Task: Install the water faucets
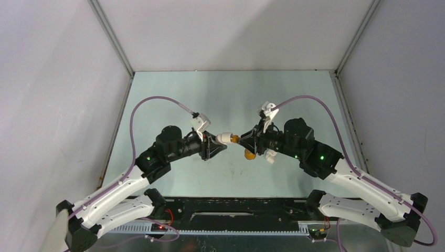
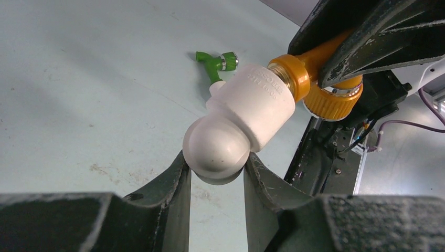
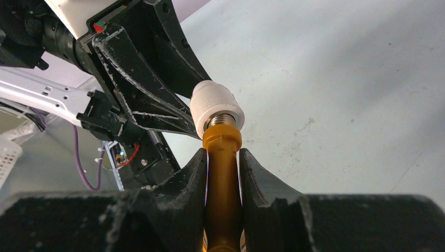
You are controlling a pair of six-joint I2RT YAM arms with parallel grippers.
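Observation:
My left gripper grips the rounded end of a white pipe fitting (image 2: 251,105). The orange faucet (image 3: 222,184) is clamped in my right gripper, its threaded brass end at the mouth of the white fitting. Thread still shows between the two. In the top view both grippers face each other over the middle of the board, the white fitting (image 1: 224,137) between them and the orange knob (image 1: 250,154) hanging below the right gripper.
A green faucet (image 2: 212,65) lies on the pale board (image 2: 105,105) behind, with a white piece (image 1: 271,156) near it, partly hidden by the right arm in the top view. The board's left part is clear.

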